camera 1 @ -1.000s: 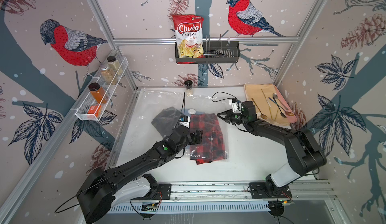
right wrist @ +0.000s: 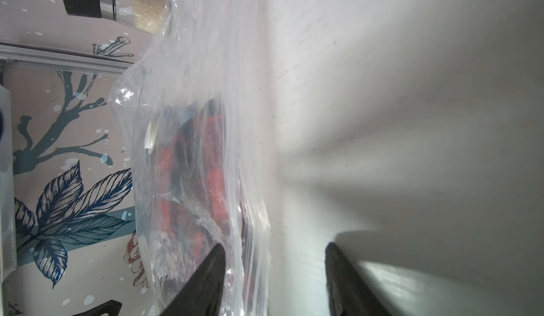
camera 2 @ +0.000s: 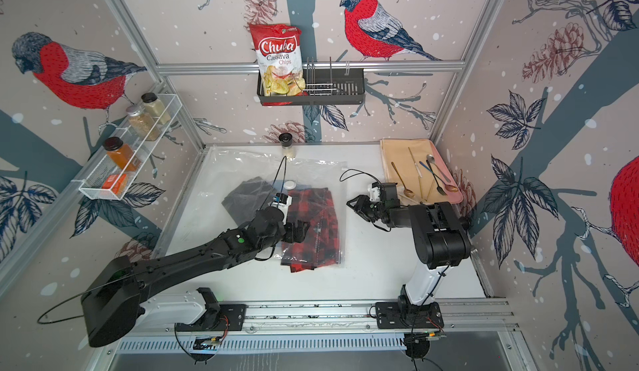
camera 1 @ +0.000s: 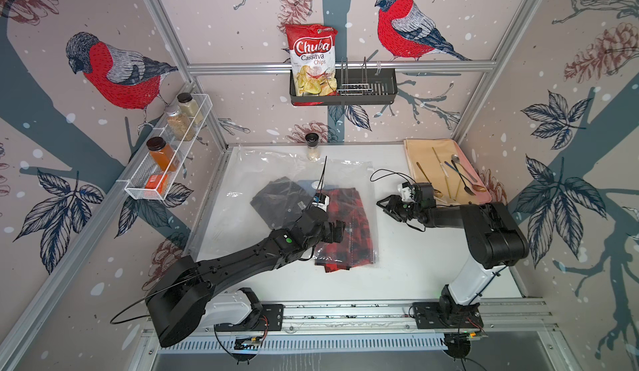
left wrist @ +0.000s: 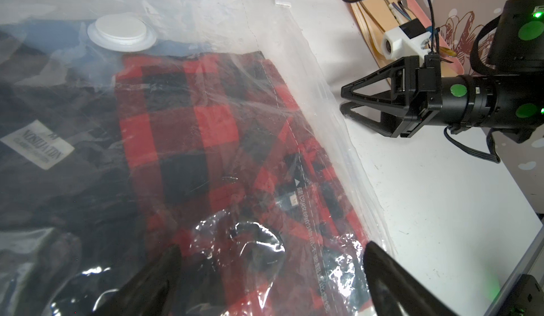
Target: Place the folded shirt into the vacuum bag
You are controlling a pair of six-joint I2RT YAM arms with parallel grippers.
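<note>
On the white table lies the clear vacuum bag [camera 1: 233,218], with a white round valve [left wrist: 121,31] on top. Through its plastic shows the folded red-and-black plaid shirt [camera 1: 356,228]; the shirt's near end pokes out beyond the film at the front. A dark cloth [camera 1: 279,198] is also seen through the bag, left of the shirt. My left gripper is open above the shirt and the film, nothing between its fingers. Right of the bag's edge, low over bare table, my right gripper stands part open and empty, its left finger near the bag's rim.
A tan board [camera 1: 426,154] with several utensils lies at the back right. At the bag's back edge stands a dark-capped jar [camera 1: 312,146]. Bare table spreads at the front right. A wire rack [camera 1: 159,151] with jars hangs on the left wall.
My right gripper has moved right and lower, away from the bag's right edge. The left gripper has shifted slightly right over the shirt. Shirt and bag look much the same.
</note>
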